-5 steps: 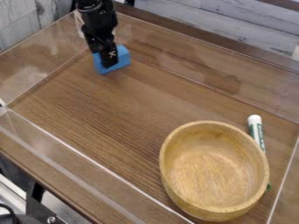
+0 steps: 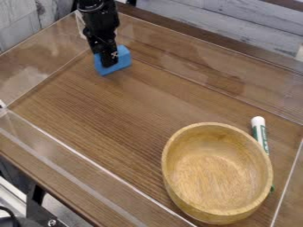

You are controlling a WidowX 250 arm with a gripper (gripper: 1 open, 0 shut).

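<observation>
My black gripper (image 2: 104, 52) is at the upper left of the camera view, shut on a blue block (image 2: 117, 63) near the back left of the wooden table. The gripper covers part of the block, so its fingertips are hard to make out.
A round yellow bowl (image 2: 217, 172) sits at the lower right. A white and green marker (image 2: 260, 135) lies beside it at the right. The middle of the table (image 2: 130, 124) is clear. The table's edge runs along the back and lower left.
The gripper and blue block have barely moved, shifting at most very slightly.
</observation>
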